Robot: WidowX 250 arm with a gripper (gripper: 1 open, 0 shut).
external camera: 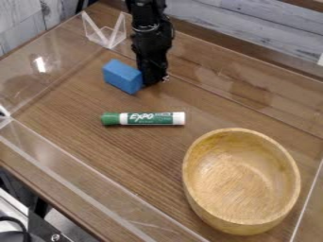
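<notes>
My black gripper (pixel 151 68) reaches down from the top centre, just right of a blue block (pixel 123 77) on the wooden table, touching it or very close. Its fingertips are dark and small, partly hidden behind the block, and appear shut. A green and white Expo marker (pixel 143 119) lies crosswise below the block.
A large cream oval bowl (pixel 240 181) fills the lower right of the table. Clear plastic pieces stand at the top left and left edge. The middle right and lower left are clear; cables show at the bottom left corner.
</notes>
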